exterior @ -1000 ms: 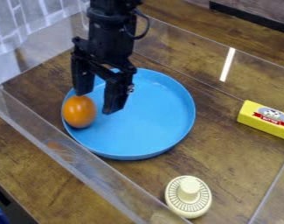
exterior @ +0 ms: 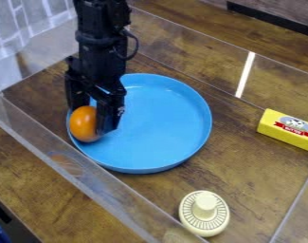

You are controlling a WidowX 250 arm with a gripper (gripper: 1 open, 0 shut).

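An orange oval object (exterior: 82, 125) rests on the left edge of a blue plate (exterior: 156, 128). My black gripper (exterior: 93, 109) reaches down over that side of the plate, its fingers around the upper part of the orange object. How far the fingers are open, and whether they touch it, is hard to make out.
A yellow box (exterior: 288, 129) lies at the right. A cream round object with a knob (exterior: 205, 214) stands at the front right. Clear plastic walls run along the left. The right half of the plate is bare.
My gripper has moved left and down, from over the plate to around the orange object.
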